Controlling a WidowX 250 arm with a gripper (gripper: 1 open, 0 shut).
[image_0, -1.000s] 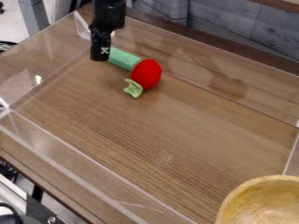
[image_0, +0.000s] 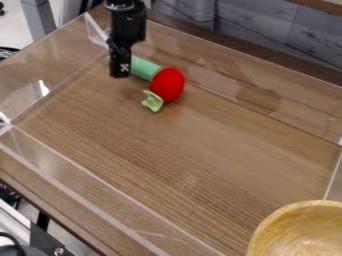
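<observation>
My black gripper (image_0: 118, 67) hangs at the upper left of the camera view, shut, over the left end of a green cylinder (image_0: 143, 69); I cannot tell whether it touches it. A red round object (image_0: 168, 85) sits against the cylinder's right end, with a small light-green piece (image_0: 152, 101) just below it.
A yellow round bowl (image_0: 299, 232) lies at the bottom right corner. The wooden table (image_0: 187, 170) is otherwise clear across the middle, front and right.
The gripper has shifted slightly over the last second, staying at the cylinder's left end. The objects look almost unchanged in place.
</observation>
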